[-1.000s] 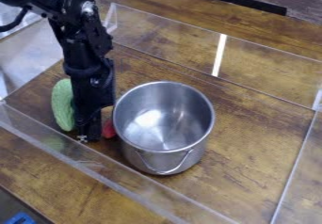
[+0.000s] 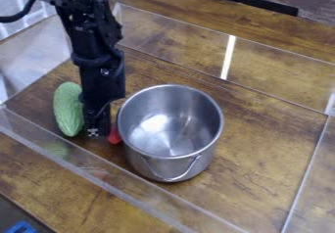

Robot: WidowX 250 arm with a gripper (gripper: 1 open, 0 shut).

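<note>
My black gripper [image 2: 98,124] reaches down from the upper left between a green cucumber-like vegetable [image 2: 67,109] and a steel pot [image 2: 169,163]. A small red object [image 2: 114,135] sits beside my fingertips, partly hidden behind the pot's left side. The fingertips are dark and crowded by these things, so I cannot see clearly what, if anything, is between them.
The wooden tabletop [image 2: 262,139] is bare to the right of the pot and behind it. Clear plastic walls run along the left front and the back, and a white strip [image 2: 228,58] lies at the back.
</note>
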